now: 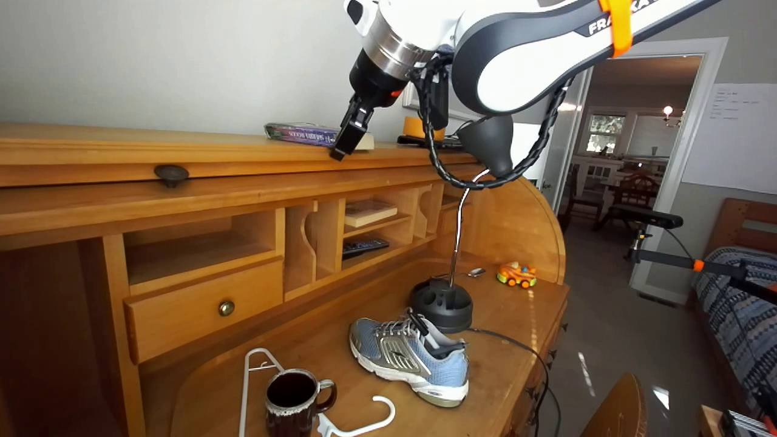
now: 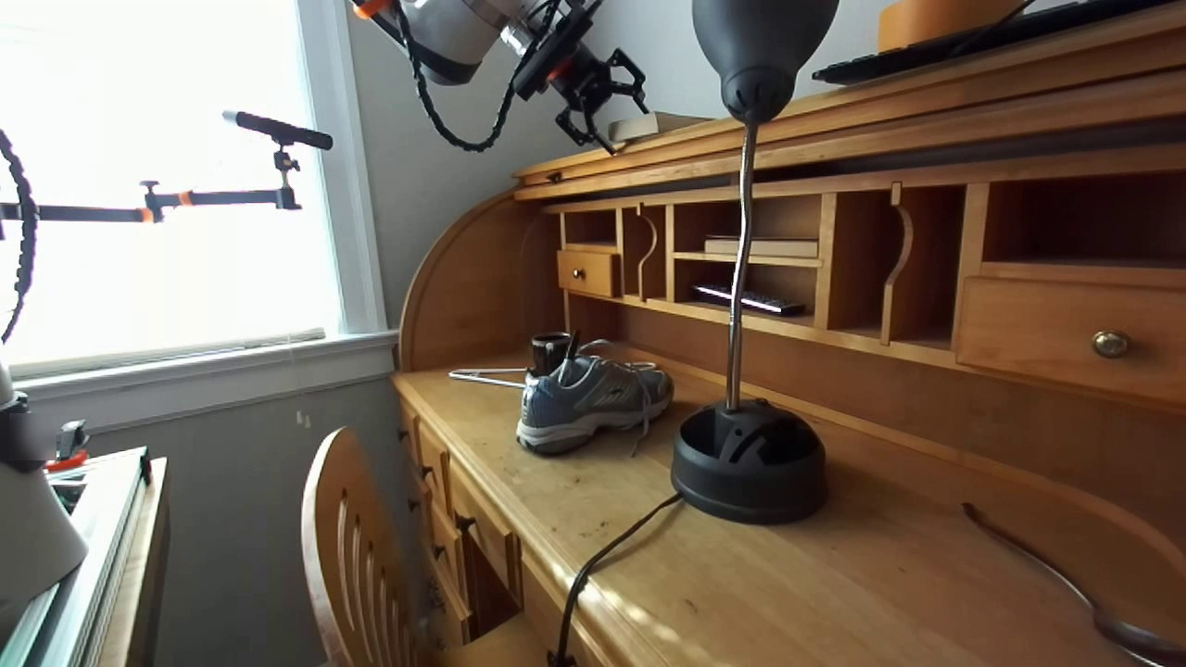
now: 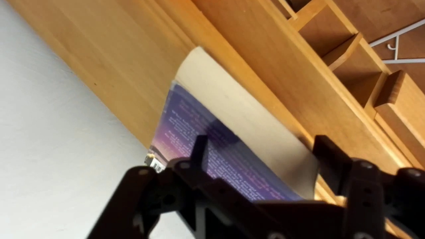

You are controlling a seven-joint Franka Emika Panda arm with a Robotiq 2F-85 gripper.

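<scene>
A thick paperback book [image 3: 187, 123] with a purple cover and cream page edges lies flat on the desk's top ledge [image 3: 119, 71]. My gripper is part open over one end of it, with a clear gap between the fingers. In the wrist view, one finger [image 3: 200, 149] overlaps the cover and the other stands by the corner of the page edge; contact cannot be told. From exterior view 1, the gripper [image 1: 342, 152] hangs in front of the book [image 1: 298, 135] and hides part of it. Exterior view 2 shows the spread gripper [image 2: 628, 128] beside the book [image 2: 656, 124].
A lamp [image 1: 484, 145] rises right of the arm, near an orange object [image 1: 413, 128] on the ledge. Below, the desktop bears a shoe [image 1: 411, 357], a mug [image 1: 291, 404], a white hanger [image 1: 245, 386] and a toy car [image 1: 517, 275]. The ledge left of the book is clear.
</scene>
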